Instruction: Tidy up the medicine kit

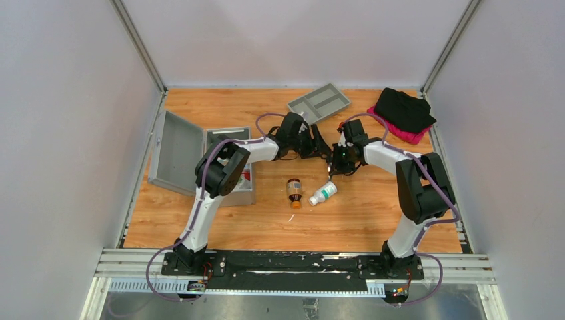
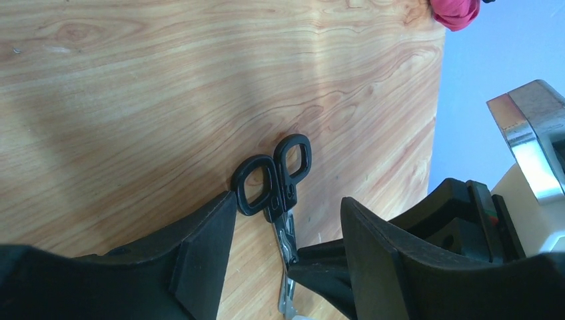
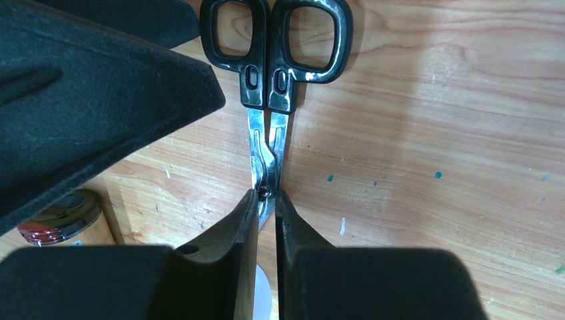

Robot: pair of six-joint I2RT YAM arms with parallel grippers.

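Black-handled steel scissors [image 2: 288, 190] lie on the wooden table between my two grippers. My left gripper is open over the handles, nothing between its fingers. My right gripper has its fingertips close together on the scissors' pivot and blades [image 3: 257, 147]; whether it grips them is unclear. The grey medicine box [image 1: 178, 152] stands open at left, partly hidden by my left arm. A brown bottle [image 1: 294, 193] and a white bottle [image 1: 323, 193] lie in front of the grippers.
A grey divided tray [image 1: 318, 103] is at the back. Folded black cloth [image 1: 403, 108] on pink cloth [image 1: 412, 138] sits at back right. The front of the table is mostly clear apart from a small white strip.
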